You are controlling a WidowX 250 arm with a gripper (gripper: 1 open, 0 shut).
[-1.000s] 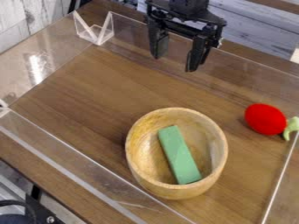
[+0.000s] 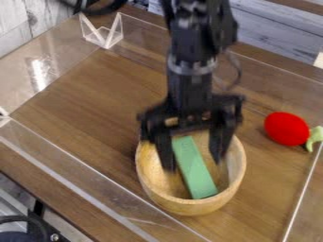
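Observation:
My dark gripper (image 2: 190, 128), blurred, reaches down over a round wooden bowl (image 2: 158, 184), its fingers open and spread above and around the bowl's back part. A green block (image 2: 195, 175) lies inside the bowl, partly behind the gripper's fingers. A red vegetable (image 2: 285, 129) with a pale green top lies on the table to the right of the bowl.
The wooden table (image 2: 82, 113) is clear on the left. Transparent walls edge it, and a small clear plastic piece (image 2: 104, 30) stands at the back left.
My gripper has moved from the back of the table forward and down to the bowl. The bowl, block and red vegetable have not visibly moved.

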